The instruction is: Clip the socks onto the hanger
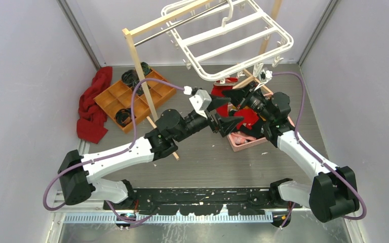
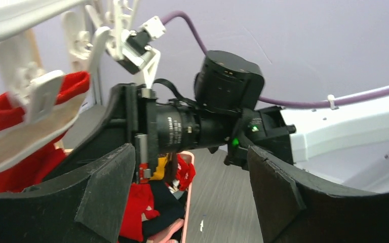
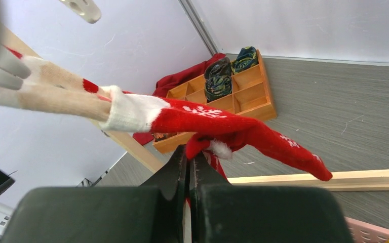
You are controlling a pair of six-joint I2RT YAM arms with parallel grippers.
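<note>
The white hanger [image 1: 233, 38] hangs from the wooden rack, at the top of the top view. A red sock [image 3: 207, 114] with snowflakes and a pale cuff stretches from a clip [image 3: 0, 71] at upper left in the right wrist view. The left wrist view has a white clip [image 2: 45, 93] over the red and white sock edge at its left. My left gripper [image 1: 231, 111] is open beside it, nothing between its fingers. My right gripper is shut on a fold of the sock below the hanger.
A pink basket [image 1: 248, 146] with more socks stands under the right gripper. The divided wooden box [image 1: 112, 101] with rolled socks and a dark red cloth [image 1: 92, 114] lie at left. Rack posts [image 1: 143, 76] stand close to the left arm.
</note>
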